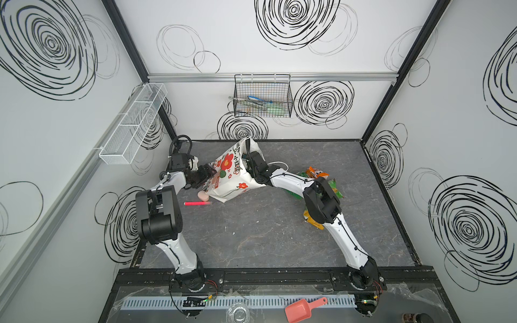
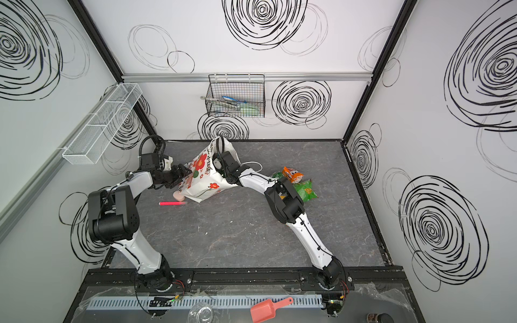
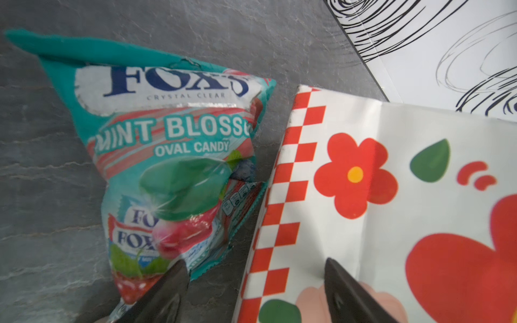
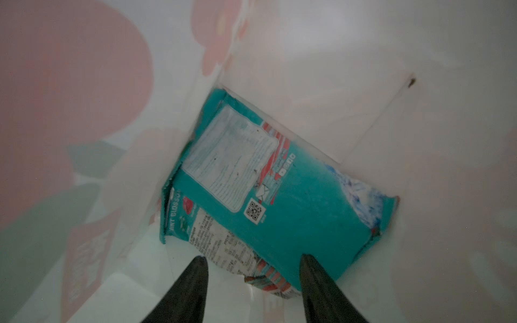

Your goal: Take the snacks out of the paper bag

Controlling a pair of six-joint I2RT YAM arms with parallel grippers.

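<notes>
The white flowered paper bag (image 1: 229,177) lies on its side mid-left. My left gripper is part open beside its left end, over a teal Fox's candy pack (image 3: 172,161) lying outside the bag; nothing is clearly between its fingers. My right gripper reaches into the bag's mouth, part open, with a second teal candy pack (image 4: 280,199) inside just ahead of its fingertips.
Snack packs in orange (image 2: 292,174), green (image 2: 305,189) and yellow (image 1: 313,220) lie at the right. A pink stick (image 1: 196,203) lies before the bag. The table's front middle (image 1: 258,231) is clear.
</notes>
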